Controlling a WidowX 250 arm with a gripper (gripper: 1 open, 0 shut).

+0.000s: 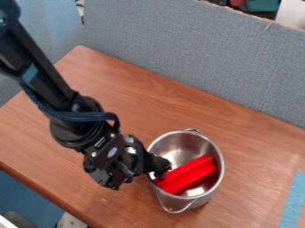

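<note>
A steel pot (pixel 191 141) with wire handles stands on the wooden table at the lower middle, a red object (pixel 188 175) lying inside it at a slant. My black gripper (pixel 160 167) reaches over the pot's left rim, beside the left end of the red object. Its fingertips are small and dark here, and I cannot make out how far apart they stand or whether they touch the red object.
The bare wooden table (pixel 131 93) has free room behind and left of the pot. A grey padded wall (pixel 191 62) runs along the back, and a blue tape strip (pixel 292 200) lies at the right.
</note>
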